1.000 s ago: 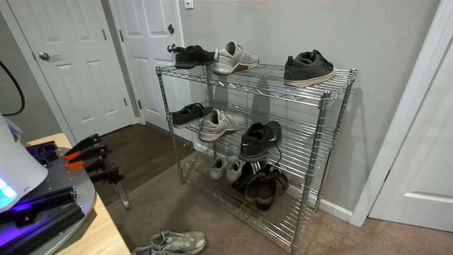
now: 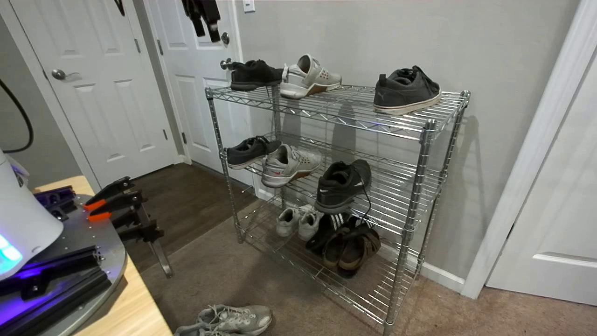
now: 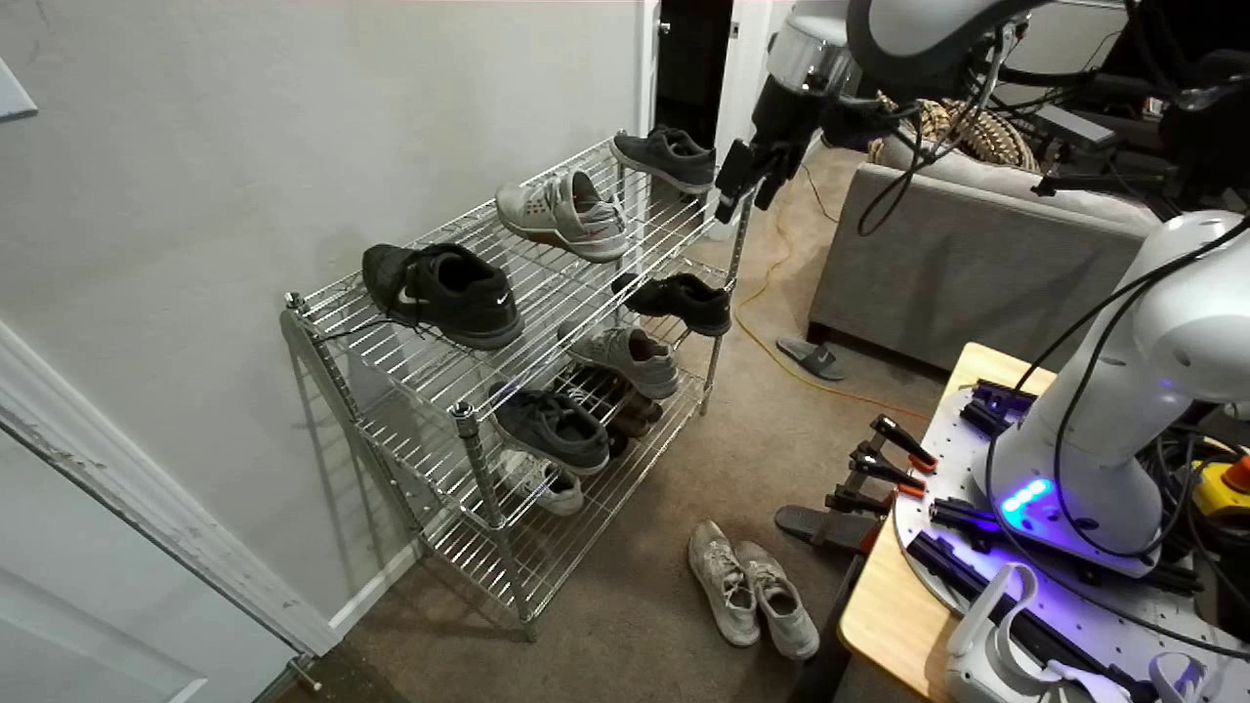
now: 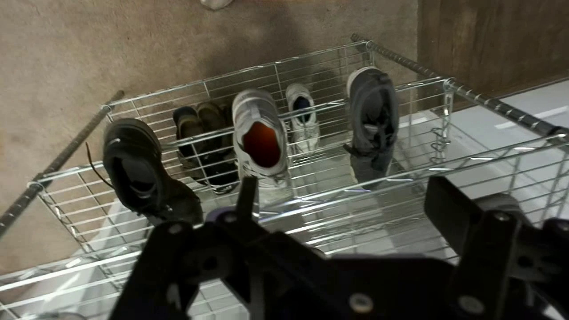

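Observation:
My gripper (image 2: 207,36) hangs high at the top of exterior view 1, open and empty. In exterior view 2 the gripper (image 3: 745,206) appears near the rack's far front post. The wire shoe rack (image 2: 336,117) carries a black shoe (image 2: 254,74), a grey-white sneaker (image 2: 309,78) and a dark cream-soled shoe (image 2: 406,91) on its top shelf. On the middle shelf are a dark shoe (image 2: 252,152), a grey sneaker (image 2: 291,164) and a black laced shoe (image 2: 342,185). From above, the wrist view shows this row beyond the spread fingers (image 4: 248,200), none of it touched.
Whitish shoes (image 2: 286,222) and brown shoes (image 2: 350,249) occupy the bottom shelf. A pale pair (image 3: 750,592) lies on the carpet between rack and robot table (image 3: 896,609). Clamps (image 3: 873,475) jut from the table. The top shelf has a bare stretch before the cream-soled shoe.
The shoes have not moved.

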